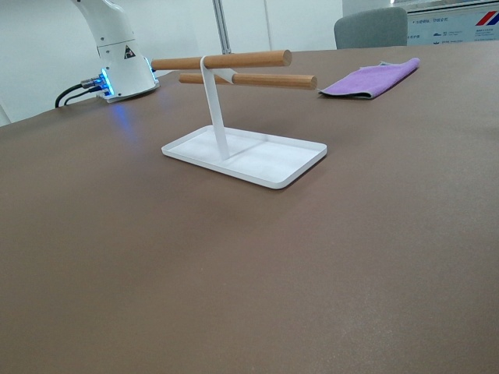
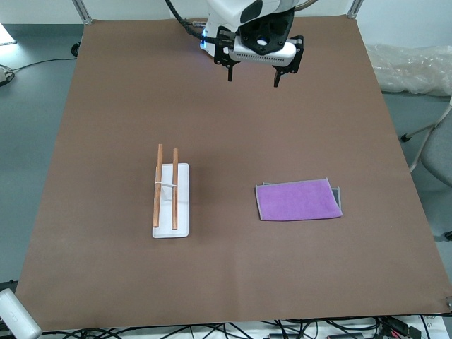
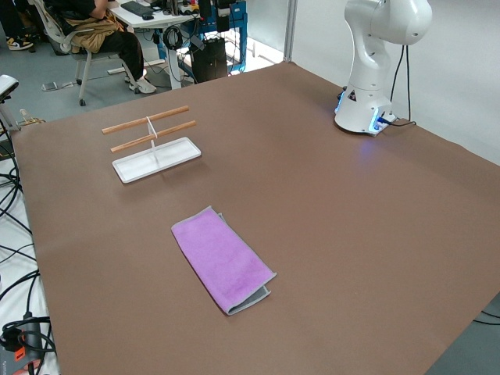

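Note:
My gripper (image 2: 253,76) hangs at the top of the left view, above the far part of the table, its two black fingers spread with nothing visible between them. A white stand (image 2: 181,205) with two wooden bars (image 1: 245,58) sits left of centre in the left view, a shallow tray as its base. To its right lies a folded purple cloth (image 2: 298,200) with grey edging, also seen in the right view (image 3: 223,258). My gripper is well away from both.
The brown table (image 2: 233,275) is otherwise bare, with wide free room around both objects. Cables (image 3: 23,273) run along one edge. Beyond the table are chairs, a seated person at a desk and plastic wrapping.

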